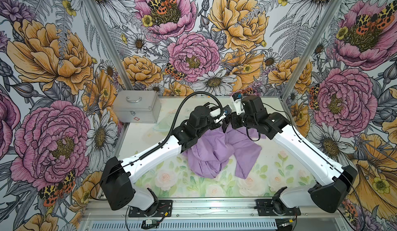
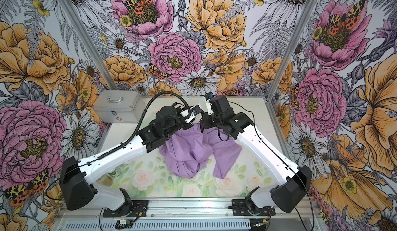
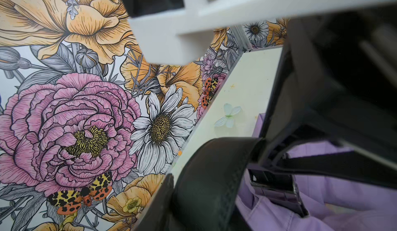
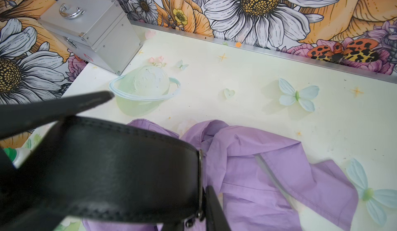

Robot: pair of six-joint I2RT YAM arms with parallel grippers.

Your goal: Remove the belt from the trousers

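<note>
The purple trousers [image 1: 211, 158] lie crumpled in the middle of the table. A black leather belt [image 4: 128, 169] fills the lower left of the right wrist view, with a metal edge at its right end. In the left wrist view the belt [image 3: 213, 181] curves close to the lens, and a dark buckle-like piece [image 3: 279, 189] shows against the purple cloth. My left gripper [image 1: 223, 120] and my right gripper [image 1: 230, 122] meet nearly tip to tip above the trousers' far side. Their overlap and the belt hide the fingers, so how firmly either grips cannot be told.
A silver metal case [image 1: 136, 106] stands at the back left corner. The table [image 4: 256, 106] is bare behind the trousers, and its front part is clear except for a jar at the left. With both arms so close, little room separates the grippers.
</note>
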